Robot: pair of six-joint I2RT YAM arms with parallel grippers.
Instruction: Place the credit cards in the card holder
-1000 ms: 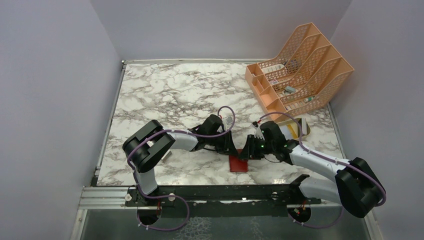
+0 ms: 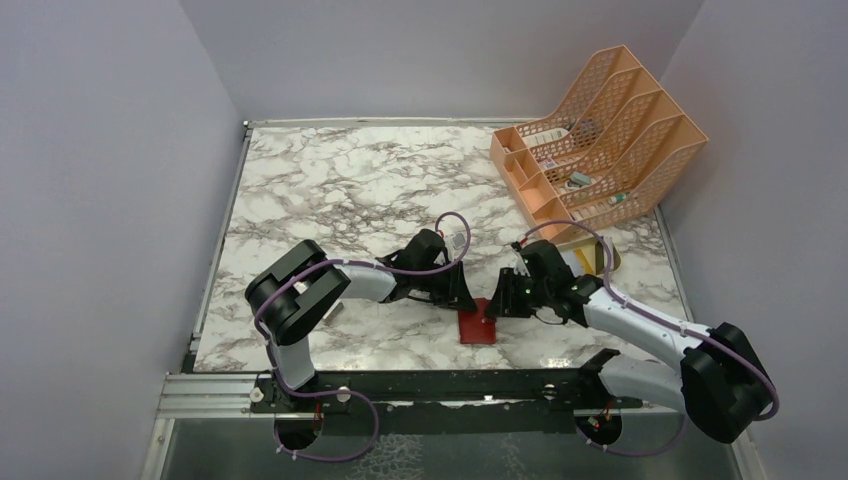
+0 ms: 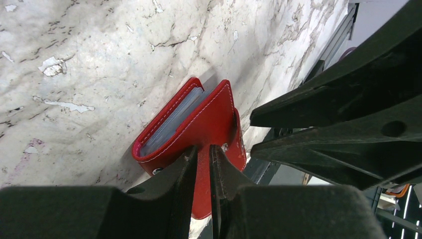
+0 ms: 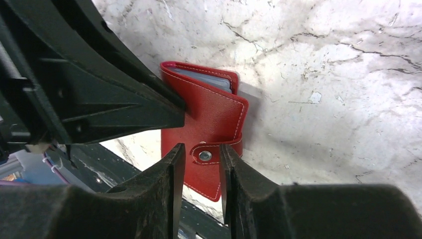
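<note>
The red card holder (image 2: 477, 328) lies near the table's front edge between my two grippers. Clear sleeves (image 3: 174, 122) show at its gaping edge in the left wrist view; a loose card is not visible. My left gripper is shut on the holder, whose red cover shows between its narrowly spaced fingers. My right gripper is part open, its two fingertips on either side of the holder's strap (image 4: 214, 152) and metal snap. Contact between the right fingers and the strap is unclear. From the left wrist view, the right fingers (image 3: 318, 112) stand apart beside the holder.
An orange mesh organizer (image 2: 600, 150) with several small items stands at the back right. Behind the right arm sits a box with yellow and white contents (image 2: 583, 261). The marble table (image 2: 330, 180) is clear at back left.
My right gripper shifted slightly right of where it was. The left arm and the holder appear still.
</note>
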